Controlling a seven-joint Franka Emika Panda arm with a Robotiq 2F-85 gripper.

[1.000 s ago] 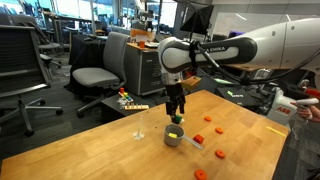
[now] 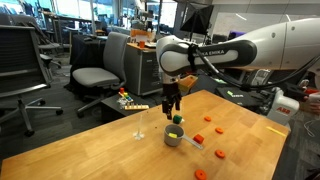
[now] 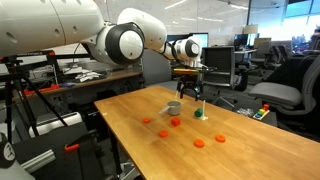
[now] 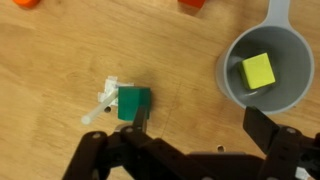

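Observation:
My gripper is open above the table, its two dark fingers wide apart with nothing between them. A green block [image 4: 134, 101] lies on the wood just beyond the left fingertip in the wrist view. On the right stands a grey pot [image 4: 229, 75] with a handle, and a yellow block [image 4: 257, 71] rests inside it. Exterior view 1 has the gripper [image 2: 172, 105] above the green block [image 2: 177, 119], with the pot [image 2: 173, 143] nearer the camera. The pot [image 3: 174, 108] and green block [image 3: 199, 113] stand side by side in exterior view 2.
A white object [image 4: 101, 105] lies against the green block. Several red and orange pieces are scattered about, such as a red block [image 3: 176, 122] and an orange piece [image 3: 199, 142]. The table's near left area in exterior view 1 is clear.
The gripper has shifted slightly, and its fingers are still wide open. The pot and the pieces on the table stay put.

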